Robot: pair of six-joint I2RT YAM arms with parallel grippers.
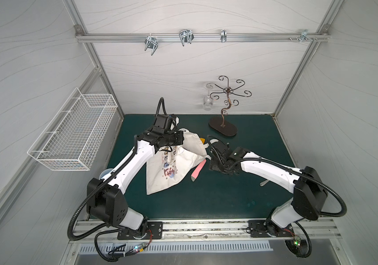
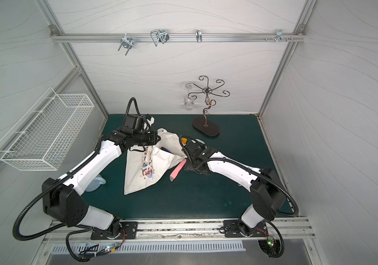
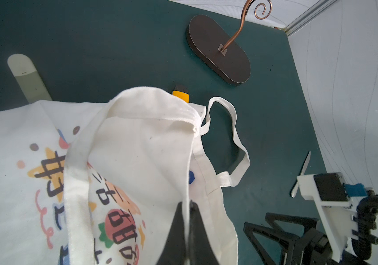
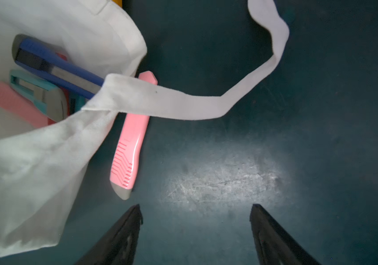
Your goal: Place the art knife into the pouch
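The white printed pouch (image 4: 3,185) lies with its mouth spread toward the right. Inside it, in the right wrist view, are a blue art knife (image 4: 56,66), a teal one (image 4: 34,90) and a pink one (image 4: 14,101). Another pink art knife (image 4: 128,152) rests on the table beside the mouth, partly under the pouch's strap (image 4: 175,103). My left gripper is shut on the pouch's upper edge, holding it raised. Right of the pouch, my right gripper stands open, empty, above the table near the loose pink knife's grey end.
A yellow and black object (image 3: 180,93) pokes out behind the pouch. Behind stands a metal rack on an oval base (image 3: 217,50). A small silver knife (image 3: 300,174) lies to the right. The front and right of the table are mostly clear.
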